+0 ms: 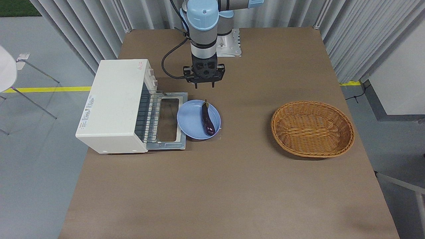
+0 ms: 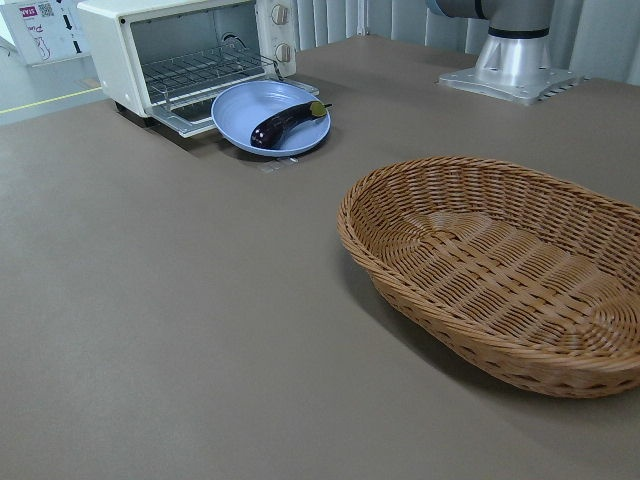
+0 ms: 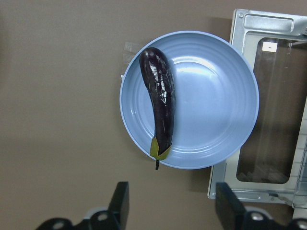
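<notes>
A dark purple eggplant (image 1: 207,121) lies on a light blue plate (image 1: 190,119), stem toward the robot in the front view. The plate sits by the lowered glass door (image 1: 175,144) of a white toaster oven (image 1: 111,99), partly over its edge. My gripper (image 1: 204,85) hangs above and behind the plate, open, with nothing between its fingers; in the wrist view its fingertips (image 3: 121,191) frame the space below the plate. In the left view the eggplant (image 2: 285,125) shows on the plate; the gripper is out of sight.
A wicker basket (image 1: 312,128) stands empty on the right of the brown table (image 1: 223,191). The front and middle of the table are clear. The robot base (image 1: 230,44) is at the back.
</notes>
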